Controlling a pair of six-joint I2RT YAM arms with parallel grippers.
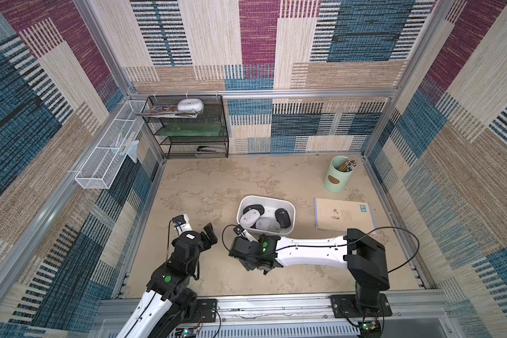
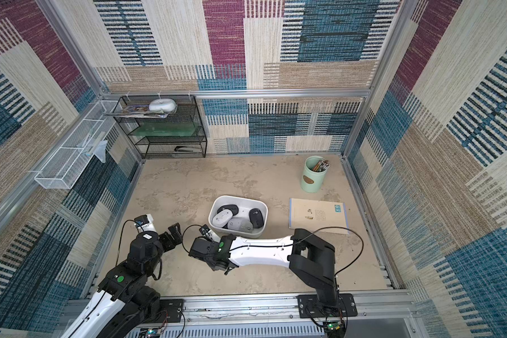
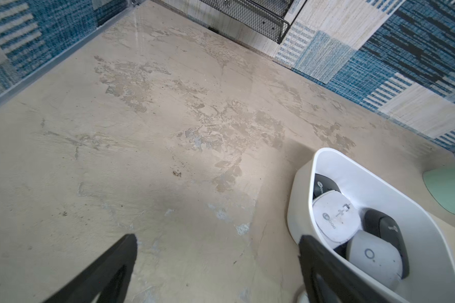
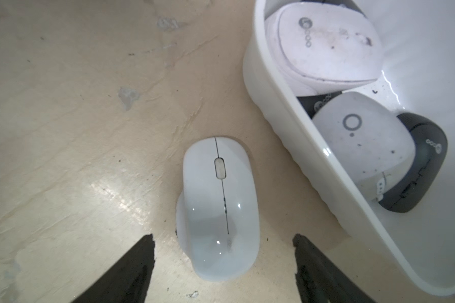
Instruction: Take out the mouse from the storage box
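Note:
A white mouse (image 4: 220, 207) lies on the table in the right wrist view, buttons and scroll wheel facing up, outside the white storage box (image 4: 300, 141). My right gripper is open above it, one finger to each side and clear of it. From the top views that arm hides the mouse. Inside the box are several other mice, among them a light one (image 4: 333, 45), a grey one (image 4: 364, 136) and a dark one (image 4: 419, 166). My left gripper stands open left of the box, nothing between its fingers.
A green pencil cup (image 1: 333, 179) and a flat notebook (image 1: 343, 215) are at the right. The black mesh shelf (image 1: 224, 126) stands at the back left, a white mesh basket (image 1: 98, 169) on the left wall. The table's left and back middle are clear.

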